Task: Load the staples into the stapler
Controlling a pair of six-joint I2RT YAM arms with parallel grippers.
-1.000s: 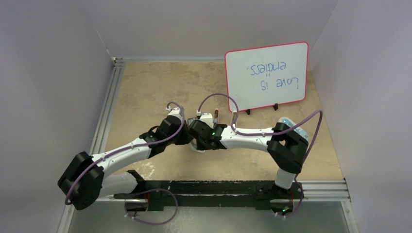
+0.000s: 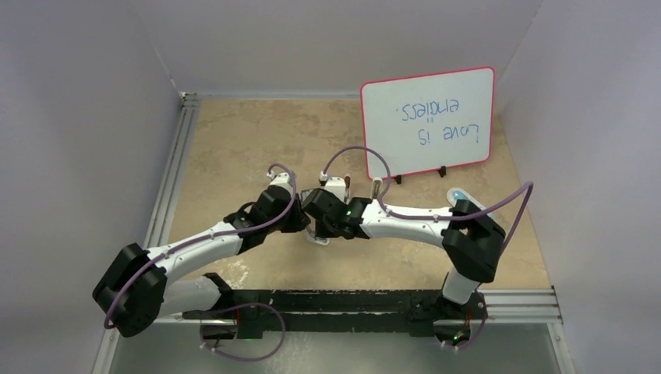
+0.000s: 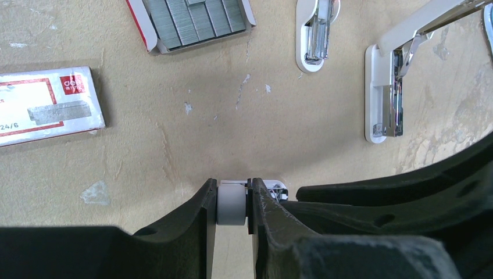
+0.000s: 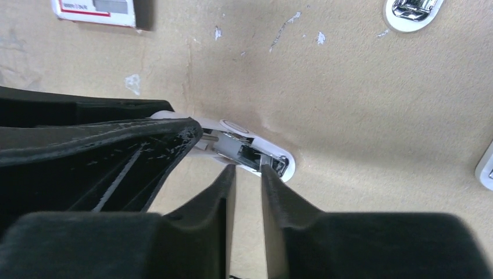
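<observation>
A white stapler (image 4: 229, 127) lies with its metal channel showing in the right wrist view. My left gripper is shut on its body, with pale plastic visible between the fingers. In the right wrist view, my right gripper is part open over the stapler's front end, a narrow gap between its blurred fingertips. Nothing clearly shows gripped there. A light grey piece lies in the channel; whether it is staples I cannot tell. An open box of staple strips (image 3: 197, 20) stands at the top of the left wrist view.
A closed staple box (image 3: 52, 104) lies left of the open one. Two more white staplers, one short (image 3: 308, 52) and one with its arm raised (image 3: 372, 93), lie on the right. A whiteboard (image 2: 429, 121) stands at the back right. Table between the two boxes is clear.
The left arm stays still.
</observation>
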